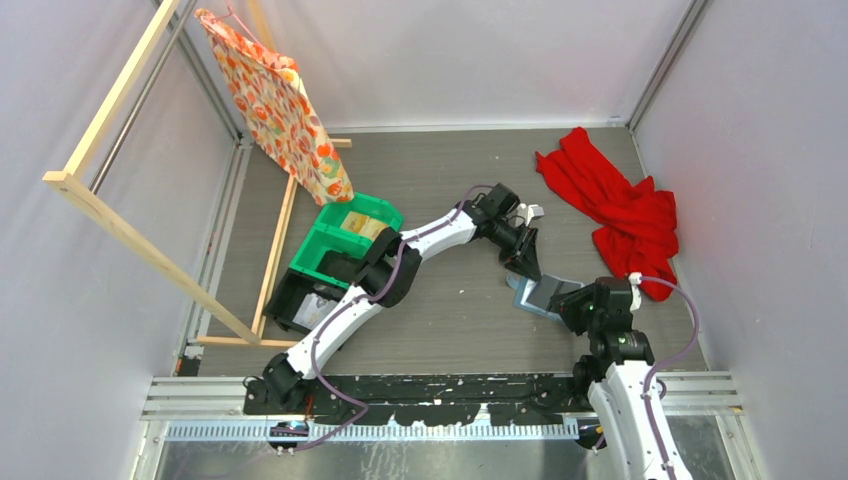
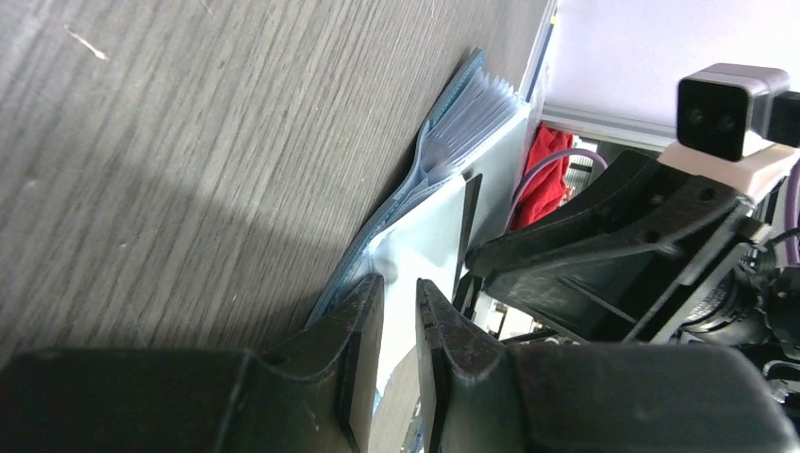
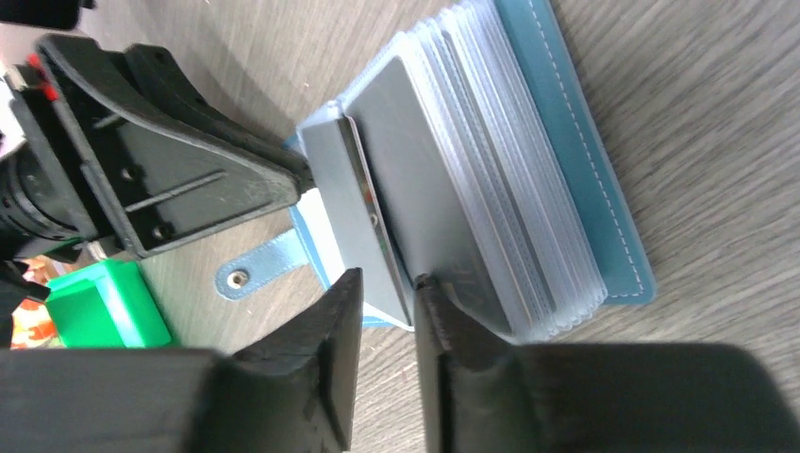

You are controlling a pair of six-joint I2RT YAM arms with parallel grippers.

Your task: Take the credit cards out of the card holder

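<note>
The blue card holder (image 1: 535, 299) lies spread on the table, its clear sleeves (image 3: 528, 160) fanned in the right wrist view. A dark grey card (image 3: 351, 212) sticks partly out of the top sleeve there. My right gripper is slightly open, its fingertips at the card's near corner; whether they touch it is unclear. My left gripper is slightly open too, low over a white sleeve face (image 2: 415, 250) by the holder's edge. In the right wrist view the left fingertips are beside the card's far end, their contact hidden.
A red cloth (image 1: 620, 205) lies at the back right. Green and black bins (image 1: 318, 240) stand at the left beside a wooden frame (image 1: 150, 245) with a patterned cloth (image 1: 285, 115). The table's middle back is clear.
</note>
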